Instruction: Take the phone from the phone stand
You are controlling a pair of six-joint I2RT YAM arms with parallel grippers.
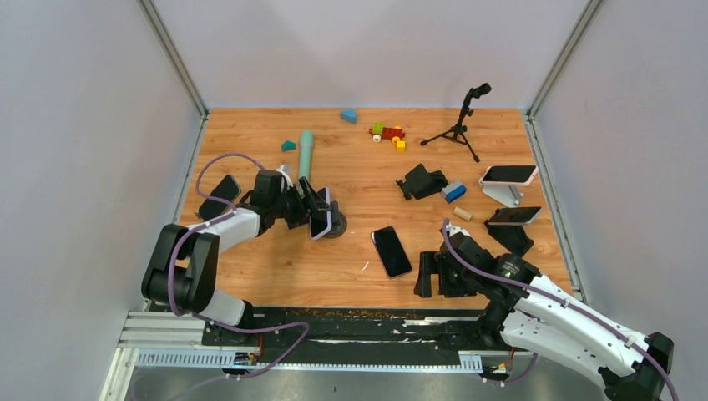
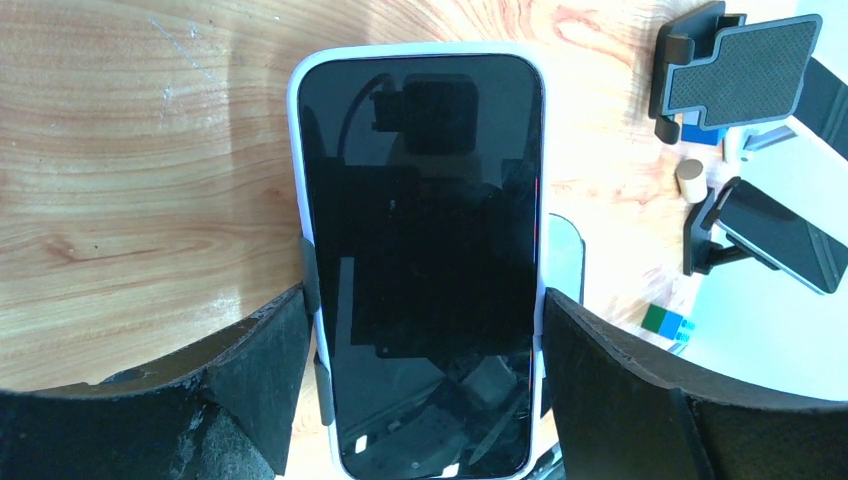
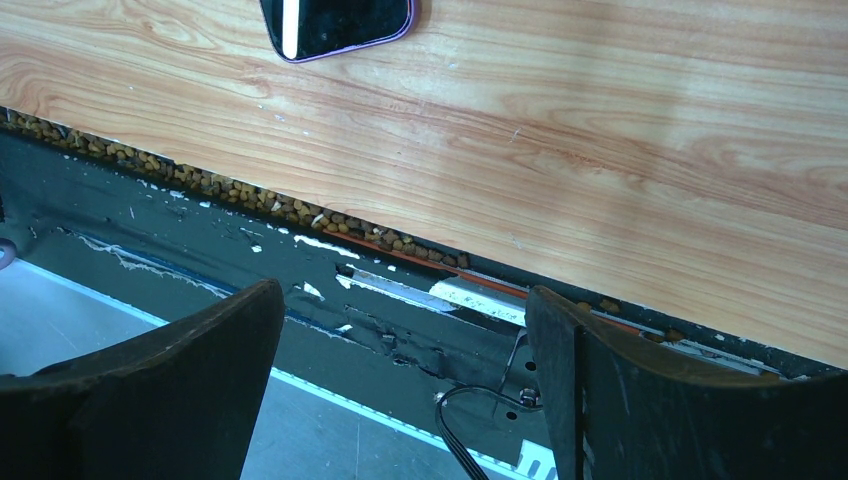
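A black-screened phone with a pale rim (image 2: 425, 210) fills the middle of the left wrist view. Its stand (image 1: 336, 221) shows as a dark round base beside the phone (image 1: 321, 219) in the top view. My left gripper (image 1: 316, 200) straddles the phone with its fingers wide open, one finger (image 2: 262, 375) along each long edge. Whether both pads press on the rim is hard to tell. Small grey stand clips (image 2: 311, 275) overlap the phone's left edge. Over the front right of the table, my right gripper is open and empty.
Another phone (image 1: 391, 251) lies flat at the front centre, and one (image 1: 220, 194) lies behind the left arm. More phones on stands (image 1: 509, 174) stand at the right. A green cylinder (image 1: 305, 154) is close behind the left gripper. A tripod (image 1: 462, 125) stands at the back right.
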